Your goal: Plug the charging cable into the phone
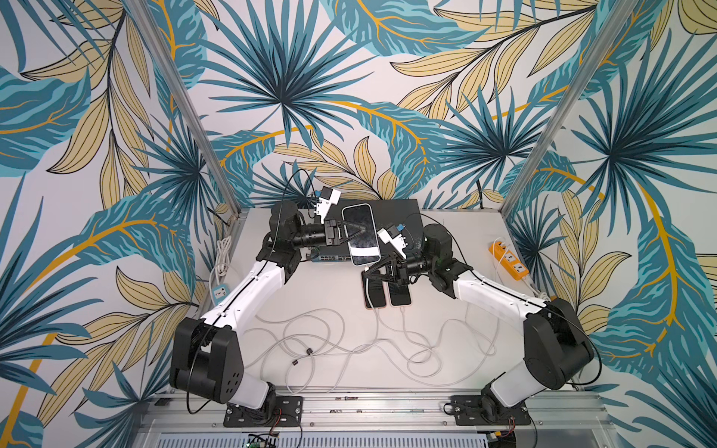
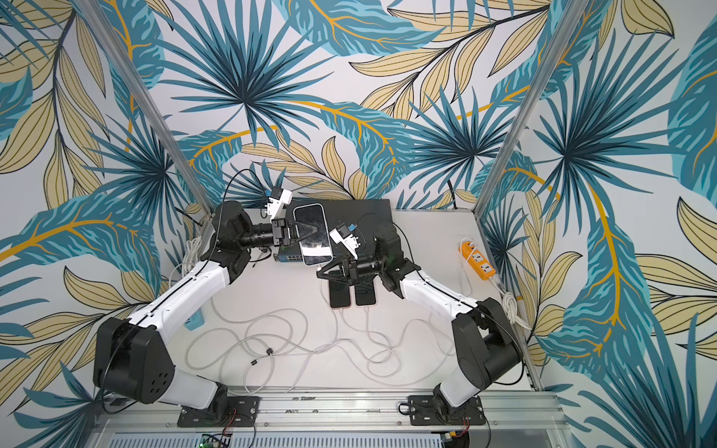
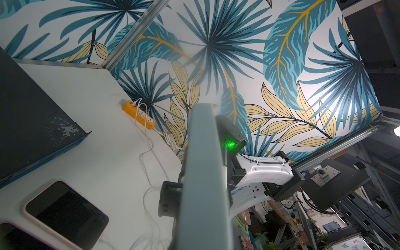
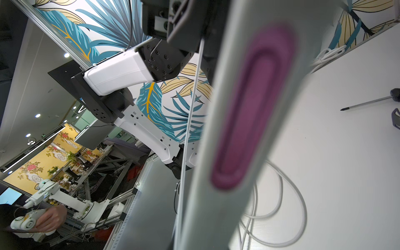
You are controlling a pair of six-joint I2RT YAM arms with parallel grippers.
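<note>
A white-framed phone (image 1: pixel 362 242) is held up above the dark box, its screen towards the top cameras. My left gripper (image 1: pixel 358 230) is shut on it from the left side. In the left wrist view the phone (image 3: pixel 203 175) shows as a pale edge; in the right wrist view, the phone's edge (image 4: pixel 204 200) carries a purple button. Just below the phone's lower end, my right gripper (image 1: pixel 367 274) is shut at the white charging cable (image 1: pixel 369 295), which runs down from its fingertips. Whether the plug sits in the port cannot be made out. The right fingertips are hidden in the right wrist view.
Two dark phones (image 1: pixel 401 293) lie on the table under the right gripper. Loose white cables (image 1: pixel 418 358) loop over the front. A black box (image 1: pixel 403 212) stands behind, an orange power strip (image 1: pixel 509 261) at the right. A screwdriver (image 4: pixel 370 102) shows in the right wrist view.
</note>
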